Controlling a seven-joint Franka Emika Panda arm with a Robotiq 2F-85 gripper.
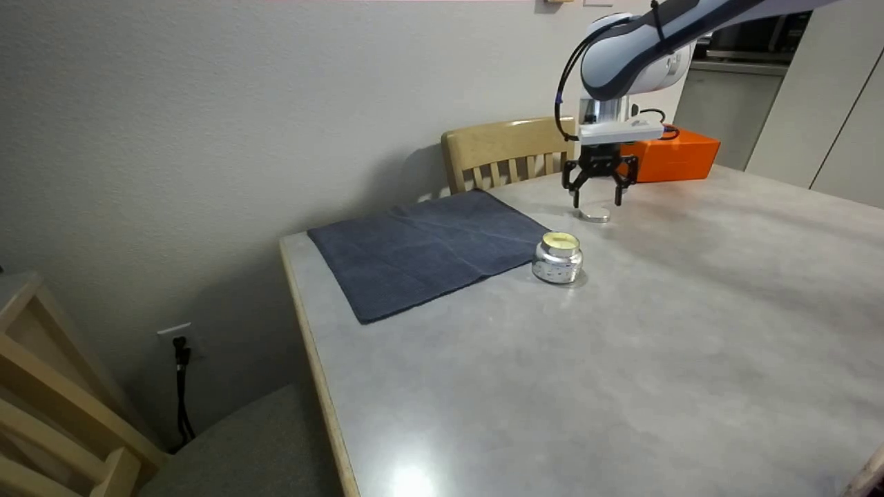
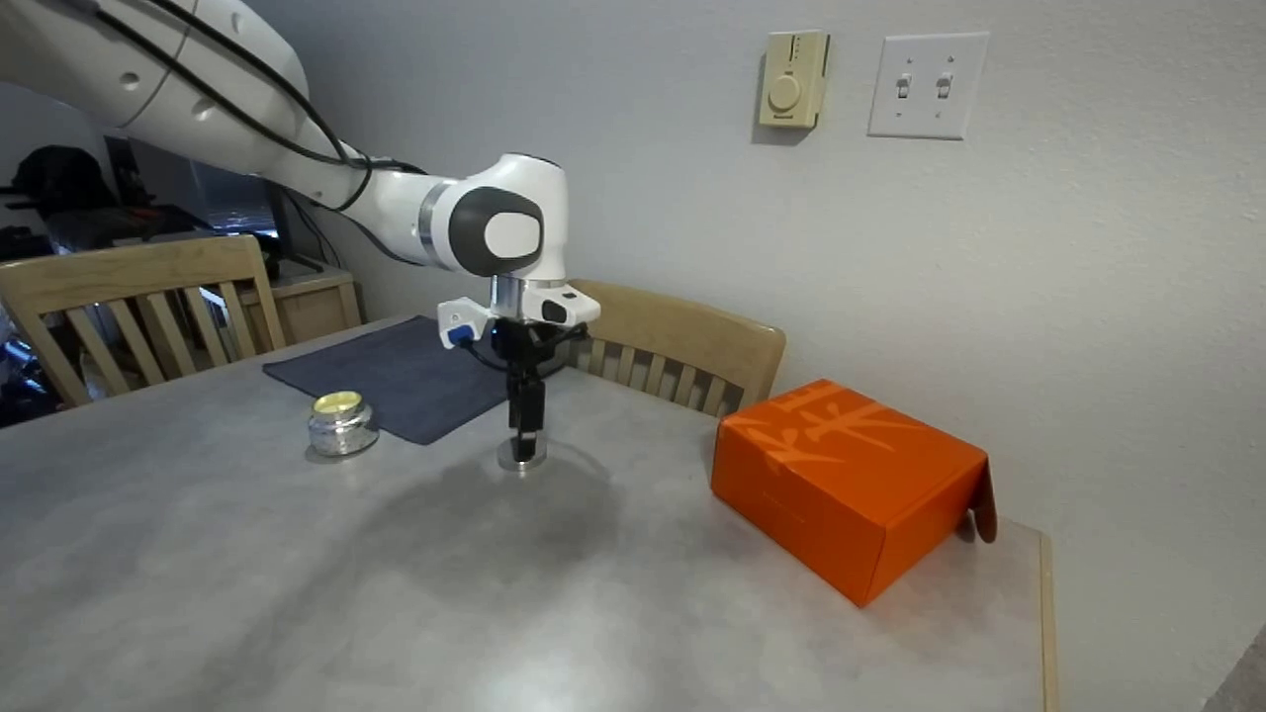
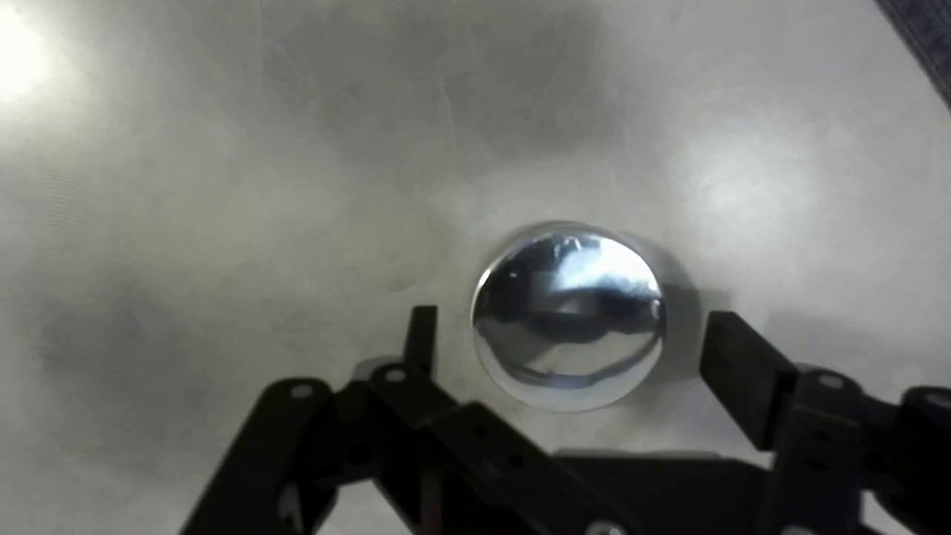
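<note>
A round, shiny silver lid lies flat on the grey table. My gripper stands open above it, one finger on each side and a gap between the lid and both fingers. In exterior view 1 the lid shows just below the gripper; in exterior view 2 the lid is partly hidden by the fingers. A silver jar with pale yellow contents and an uncovered top stands upright beside the near right corner of the dark blue cloth.
An orange box sits near the table's edge, with open table between it and the gripper. A wooden chair stands against the table's wall side. Much of the table is bare.
</note>
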